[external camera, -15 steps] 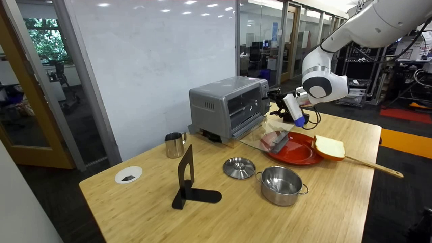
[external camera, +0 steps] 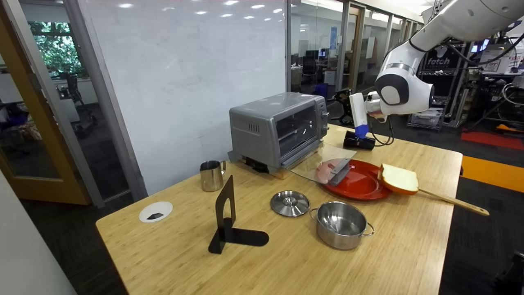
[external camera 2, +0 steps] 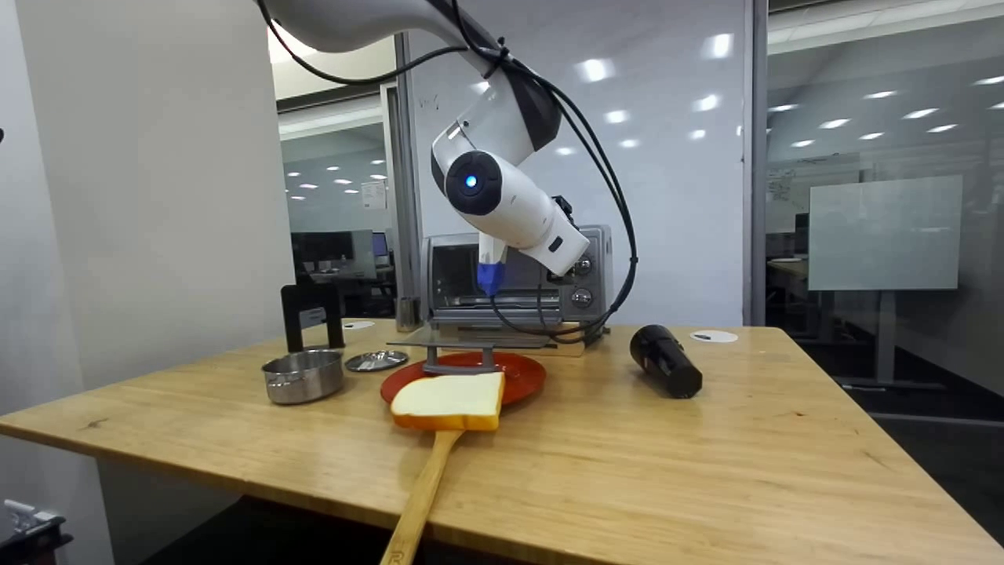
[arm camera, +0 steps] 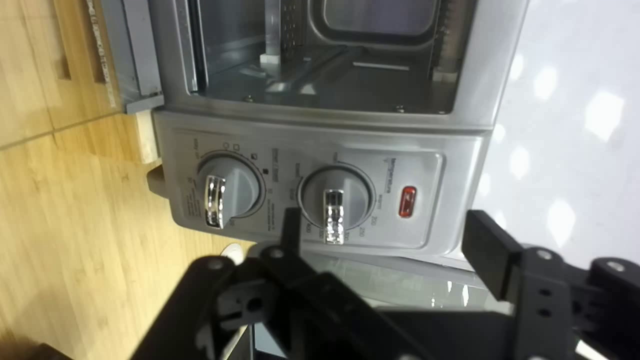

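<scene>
The grey toaster oven [external camera: 272, 125] stands against the whiteboard, its glass door [external camera: 314, 164] folded down above a red plate [external camera: 361, 184]. My gripper is partly open, its dark fingers some way apart with nothing held between them. In the wrist view it faces the oven's control panel, where the temperature knob [arm camera: 336, 201] appears between the fingers and the timer knob [arm camera: 229, 189] lies left of them. Both knobs have shiny handles. Exterior view 1 has the gripper off the panel side of the oven; in exterior view 2 the arm hides most of it.
A bread slice [external camera 2: 449, 397] rests on a wooden spatula [external camera 2: 423, 490] at the plate's edge. Nearby are a steel pot [external camera: 340, 228], a lid [external camera: 290, 203], a metal pitcher [external camera: 212, 176], a black bookend [external camera: 226, 221] and a black cylinder [external camera 2: 666, 361]. The table's front right is clear.
The arm has shifted up and to the right in exterior view 1, taking the gripper away from the oven's panel and changing its tilt. The oven and the tabletop objects look unmoved.
</scene>
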